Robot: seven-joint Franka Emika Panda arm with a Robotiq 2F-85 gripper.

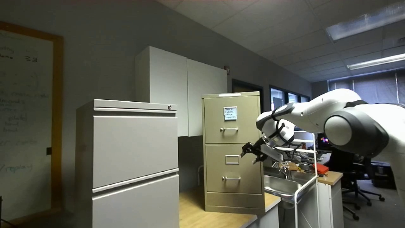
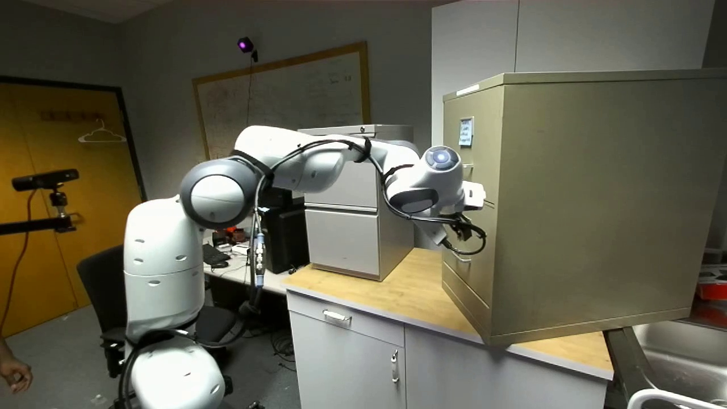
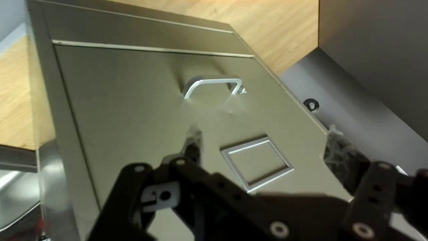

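Note:
A beige two-drawer filing cabinet (image 1: 232, 169) stands on the wooden counter, both of its drawers closed. My gripper (image 1: 247, 155) is in front of its lower drawer, above and to the right of that drawer's handle (image 1: 232, 178). In the wrist view, the fingers of my gripper stand wide apart with nothing between them. The lower handle (image 3: 212, 81) lies beyond the fingertips there, apart from them. An empty metal label frame (image 3: 256, 164) shows between the fingers. The upper drawer bears a handwritten label (image 1: 230, 113).
A grey two-drawer cabinet (image 2: 341, 238) stands on the same counter (image 2: 419, 289). White wall cupboards (image 1: 169, 87) hang behind. A sink (image 1: 283, 185) and a white rail (image 1: 316, 163) lie right of the beige cabinet. Bare counter separates the two cabinets.

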